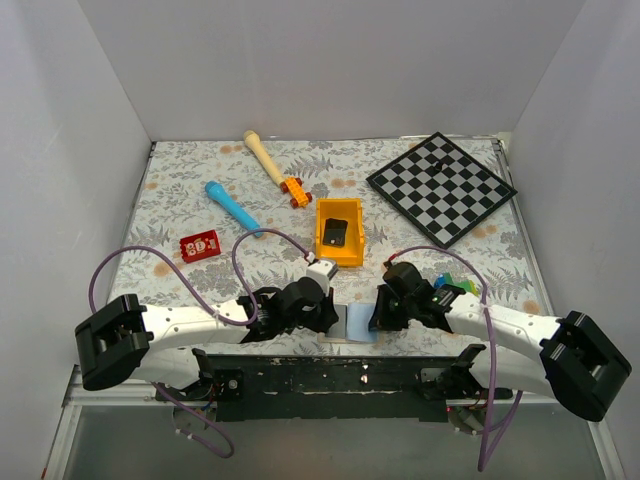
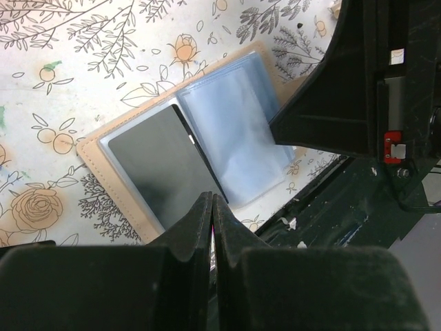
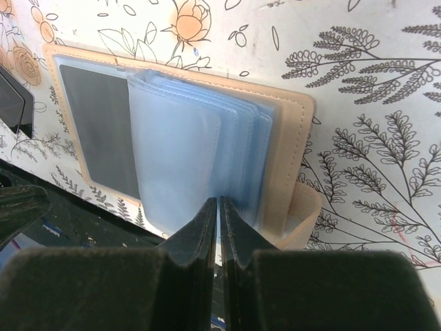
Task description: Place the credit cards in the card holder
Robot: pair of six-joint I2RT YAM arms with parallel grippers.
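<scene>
The card holder (image 2: 131, 207) lies open and flat on the patterned cloth, with a tan stitched border. A dark grey card-like panel (image 2: 162, 162) fills one side; translucent bluish sleeves (image 2: 231, 127) overlap on the other. My left gripper is shut, tips over the lower edge of the grey panel, nothing visible between them. At the sleeves, my right gripper has its tips almost together near the sleeves' layered edges; whether they pinch a sleeve is unclear. An orange bin (image 1: 352, 255) holds a dark flat item (image 1: 335, 232), perhaps cards.
A checkerboard (image 1: 440, 190) lies at the back right. At the left are a red box (image 1: 200, 246) and a blue stick (image 1: 233, 208); a toy hammer (image 1: 262, 157) and toy car (image 1: 295, 192) lie behind. Both grippers work close together at the front edge.
</scene>
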